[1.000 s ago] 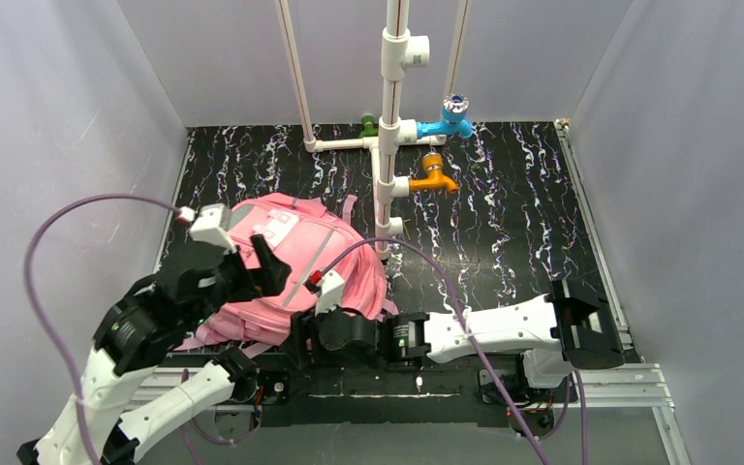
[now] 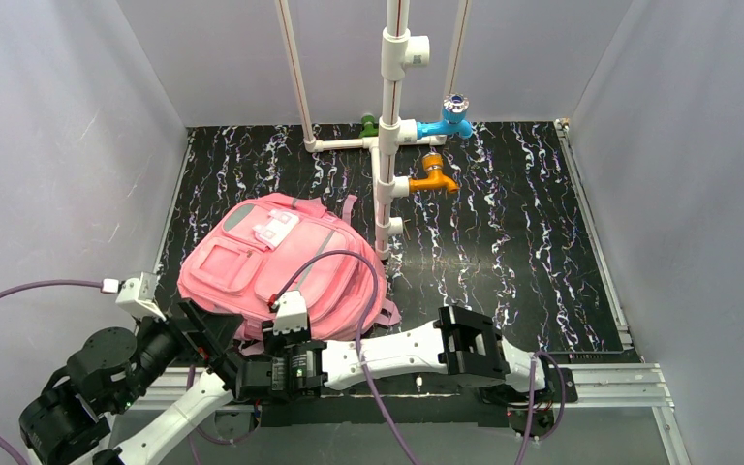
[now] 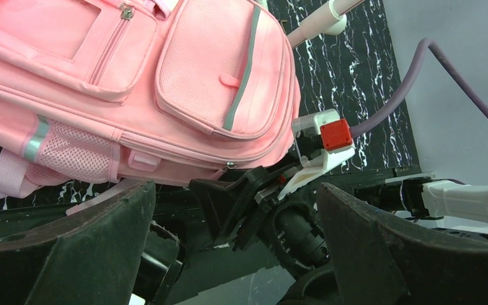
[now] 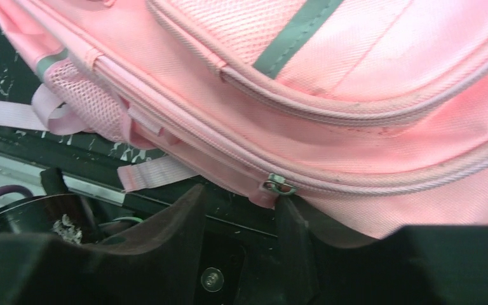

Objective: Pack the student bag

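Observation:
The pink backpack (image 2: 281,262) lies on its back on the dark marbled floor, left of the white pipe stand. Its main zipper seems closed along the side nearest the arms. In the right wrist view a metal zipper pull (image 4: 278,184) sits at the tip of the right-hand finger of my right gripper. These fingers stand part open, and the pull is not clearly between them. My left gripper is open above the bag's near side, its fingers wide apart and empty. Between them, farther down, the left wrist view shows the right gripper's black fingers (image 3: 213,206) close to the bag.
A white pipe stand (image 2: 387,145) with a blue tap (image 2: 446,118) and an orange tap (image 2: 433,176) rises right beside the bag. Both arms are close together at the bag's near edge. The floor to the right (image 2: 513,252) is clear.
The right arm has moved left along the bag's near edge. My left gripper has drawn back toward the lower left, off the bag's middle. The backpack has stayed in place.

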